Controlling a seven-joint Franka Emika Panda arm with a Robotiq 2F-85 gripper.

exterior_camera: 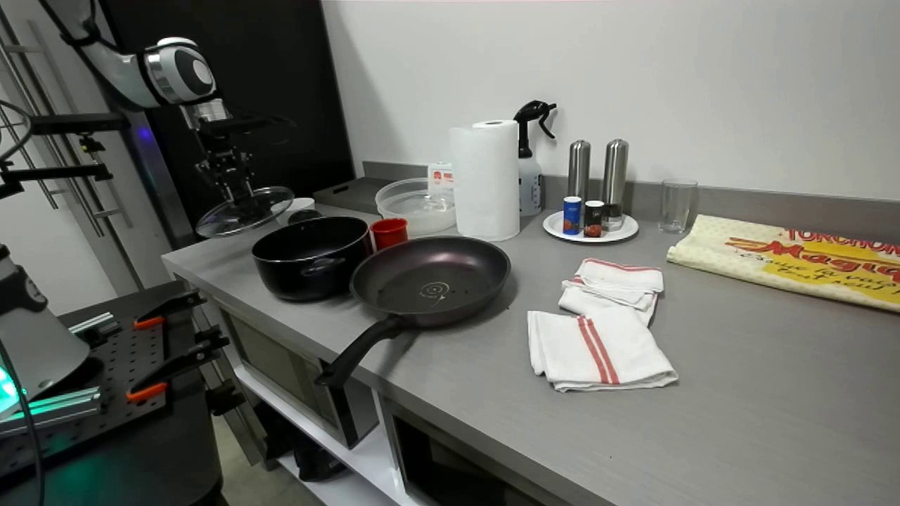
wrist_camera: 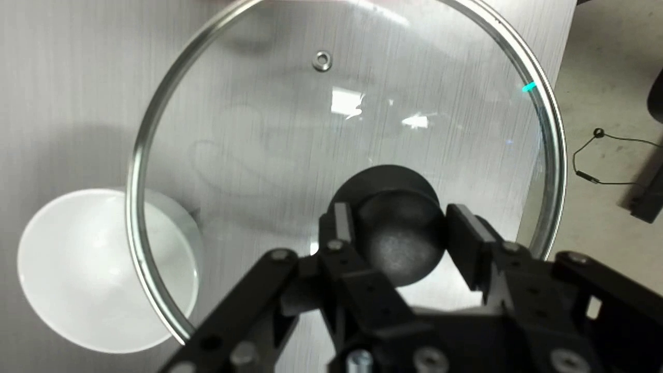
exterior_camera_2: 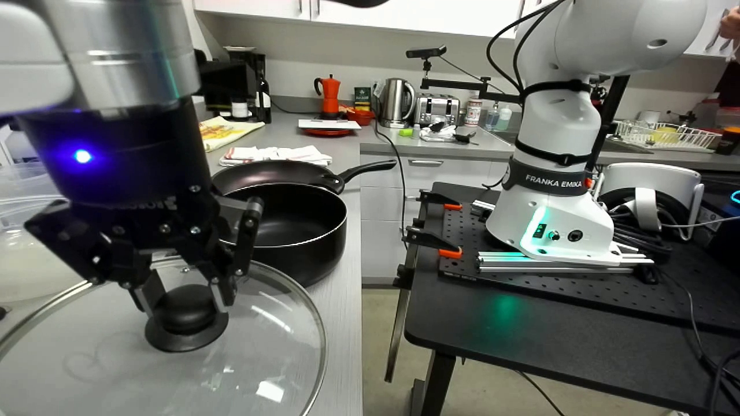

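My gripper is shut on the black knob [wrist_camera: 401, 248] of a round glass lid [wrist_camera: 273, 124] with a metal rim. The lid hangs tilted above the far left end of the counter, as the glass lid [exterior_camera: 245, 212] in exterior view 1 shows. In exterior view 2 the gripper's fingers [exterior_camera_2: 225, 284] press the knob from both sides. A black pot [exterior_camera: 295, 260], uncovered, stands nearer the middle of the counter, to the right of the lid in exterior view 1.
A white bowl [wrist_camera: 93, 273] sits partly under the lid's edge. Beside the pot are a red cup [exterior_camera: 389, 232] and a frying pan [exterior_camera: 432, 282], its handle jutting past the counter edge. Behind stand a plastic tub [exterior_camera: 413, 211] and a paper towel roll [exterior_camera: 486, 181].
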